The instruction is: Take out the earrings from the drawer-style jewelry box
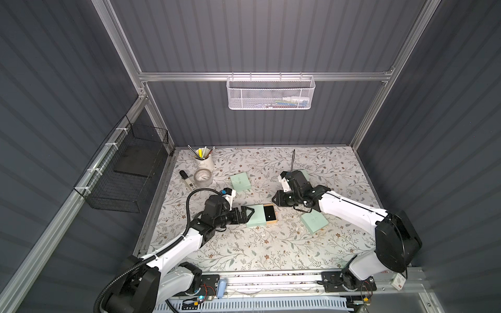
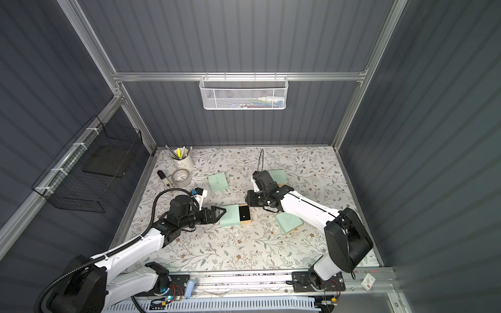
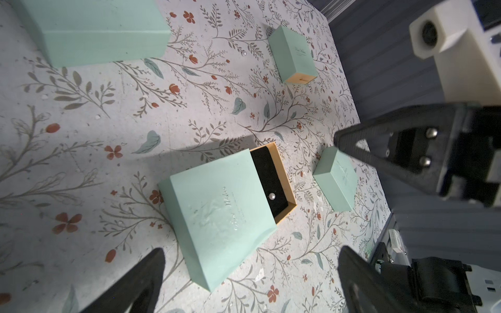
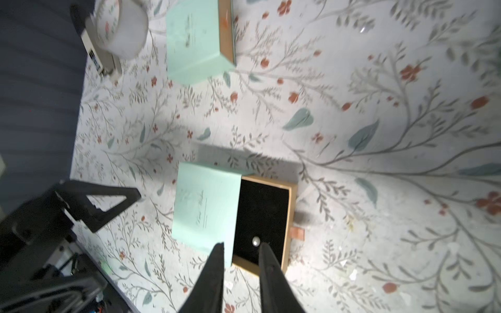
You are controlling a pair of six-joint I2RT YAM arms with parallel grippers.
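The mint jewelry box (image 3: 221, 208) lies on the table with its drawer (image 4: 290, 224) pulled partly out. One pearl-like earring (image 4: 255, 241) sits on the black drawer lining. My left gripper (image 1: 252, 214) is open at the box's left side, its blurred fingers (image 3: 130, 284) wide apart with the box between and beyond them. Just above and behind the drawer hovers my right gripper. Its fingers (image 4: 271, 281) are close together with a narrow gap; nothing clear shows between them, so its hold cannot be told. A small shiny speck (image 3: 244, 52) lies on the table farther back.
Other mint boxes stand around: one behind (image 1: 240, 181), one at right (image 1: 314, 221), and one (image 2: 277, 176) partly behind the right arm. A tape roll (image 1: 203, 177) and pen cup (image 1: 205, 159) stand back left. The front table is clear.
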